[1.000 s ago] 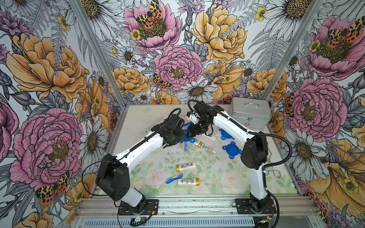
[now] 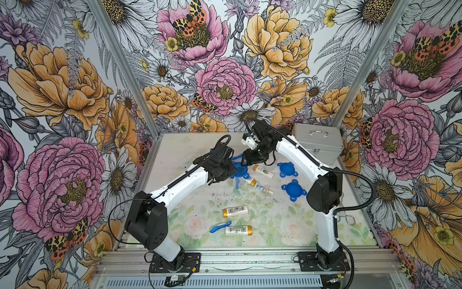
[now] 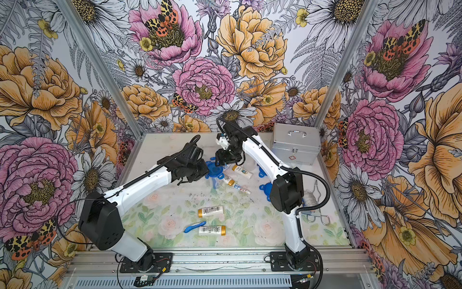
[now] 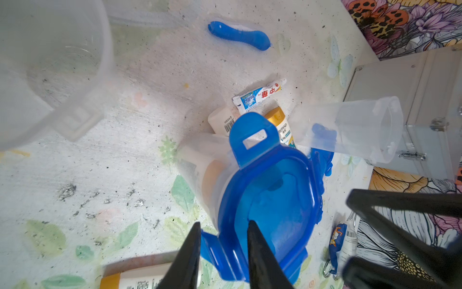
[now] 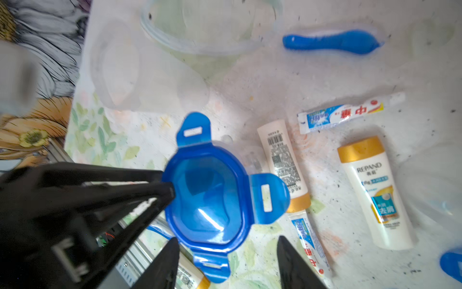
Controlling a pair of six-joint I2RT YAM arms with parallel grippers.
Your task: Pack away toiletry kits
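A translucent cup (image 4: 197, 173) with a blue lid (image 4: 274, 212) hangs at the centre. My left gripper is shut on the lid's rim in the left wrist view. My right gripper is part open above the lidded cup, its tips either side of the lower lid tab, apparently not closed on it. Two shampoo bottles (image 2: 236, 210) lie at the front with a blue toothbrush (image 2: 221, 225). More bottles (image 5: 375, 192) and toothpaste tubes (image 5: 351, 110) lie around the cup.
Blue lids (image 2: 293, 190) lie to the right. A silver case (image 2: 315, 144) stands back right. Other clear cups (image 4: 346, 125) lie around. The table's left part is fairly clear.
My right gripper has risen and moved slightly back, uncovering more of the bottle beneath. The left arm has shifted slightly.
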